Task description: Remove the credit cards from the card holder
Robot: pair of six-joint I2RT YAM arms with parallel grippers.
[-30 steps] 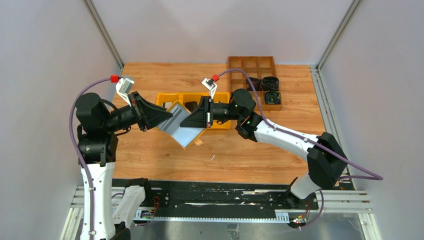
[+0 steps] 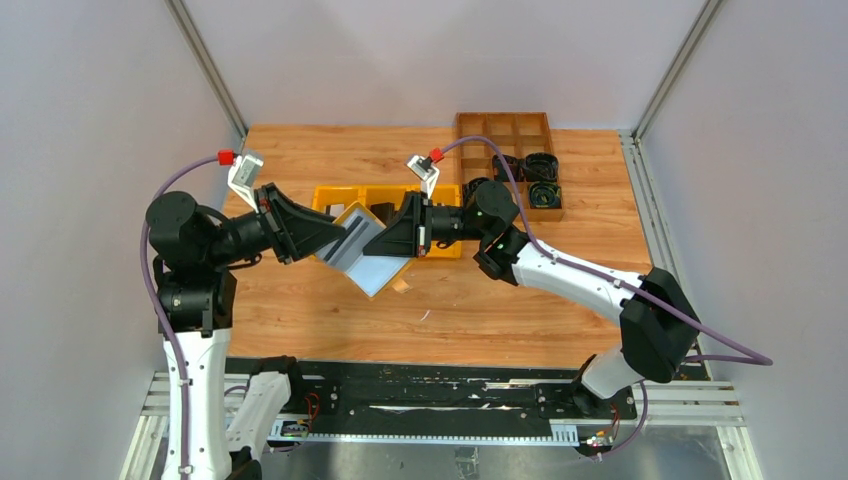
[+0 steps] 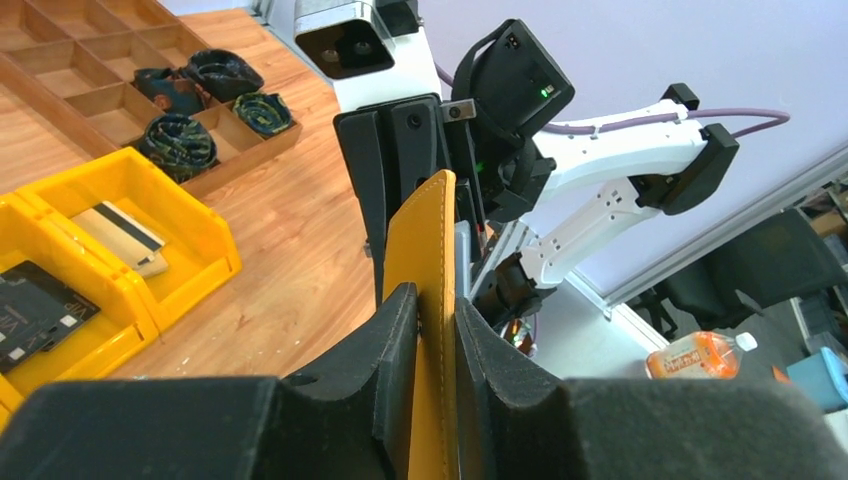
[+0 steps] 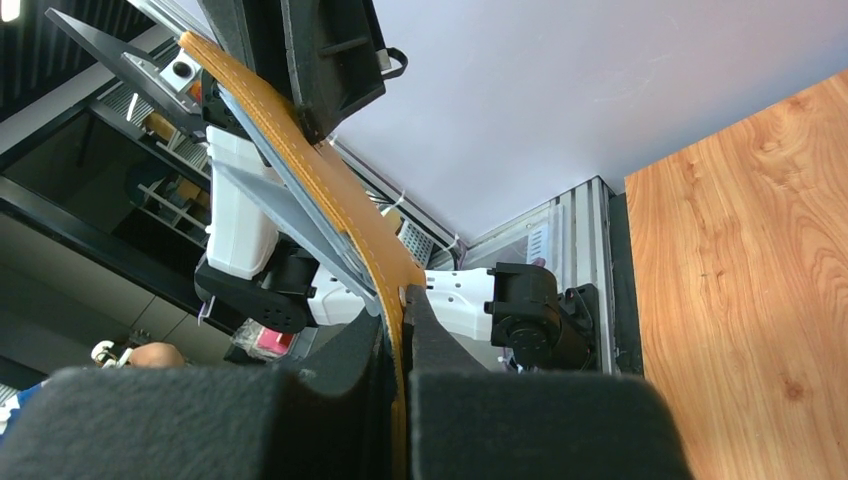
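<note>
An orange card holder with a pale inner face (image 2: 362, 262) is held up between my two arms, clear of the table. My right gripper (image 2: 372, 246) is shut on its upper right side. In the right wrist view the holder (image 4: 345, 195) rises from between the right fingers, with pale card-like layers (image 4: 285, 205) along its inner side, one standing slightly away. My left gripper (image 2: 336, 232) is at its upper left edge. In the left wrist view its fingers (image 3: 395, 345) flank the orange edge (image 3: 436, 260); whether they pinch it is unclear.
Yellow bins (image 2: 335, 192) stand behind the holder; in the left wrist view they contain a black card (image 3: 35, 310) and a beige card (image 3: 115, 235). A wooden divided box (image 2: 505, 127) with dark rolled items lies at back right. The front table area is mostly bare.
My right arm has shifted very slightly to the right, and the holder with it. The left arm stays almost where it was.
</note>
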